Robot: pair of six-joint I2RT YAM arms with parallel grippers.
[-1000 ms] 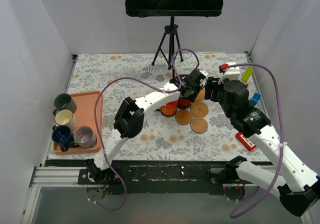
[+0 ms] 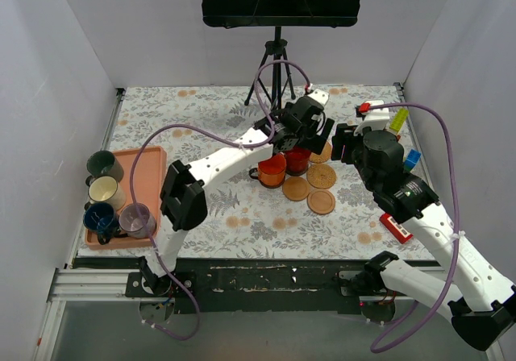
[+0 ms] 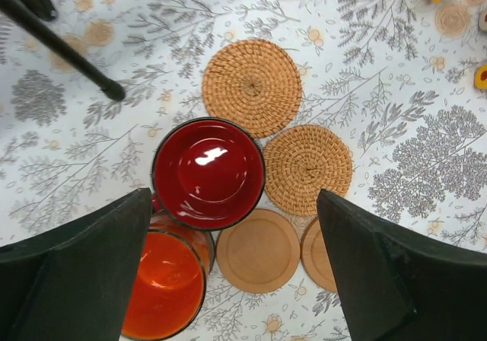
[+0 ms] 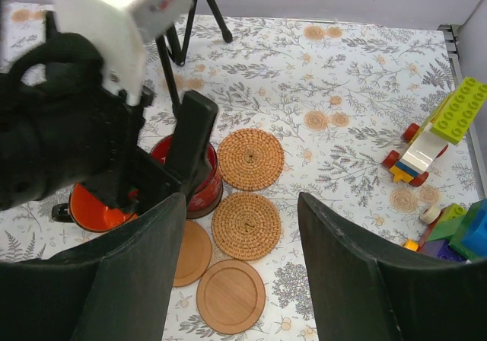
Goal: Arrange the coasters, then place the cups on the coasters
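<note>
A dark red cup [image 3: 205, 175] stands upright beside an orange cup [image 3: 161, 284], close to the woven coasters. One woven coaster [image 3: 253, 87] lies behind it, and another woven coaster [image 3: 308, 169] lies to its right. Two smooth tan coasters [image 4: 230, 296] are nearer the front. Above the cups hangs my left gripper, open, its fingers apart with nothing gripped. My right gripper is held over the right side of the table, open and empty. In the top view the left arm partly covers the red cup [image 2: 298, 160].
On the left, an orange-pink tray [image 2: 148, 163] holds several mugs. A music stand [image 2: 278, 51] rises at the back, its legs near the cups. Toy blocks [image 4: 456, 120] and a red box [image 2: 396, 227] lie along the right side. The front middle of the table is clear.
My left gripper has risen and drawn a little to the left, uncovering more of the red cup. The cups and right arm have stayed still.
</note>
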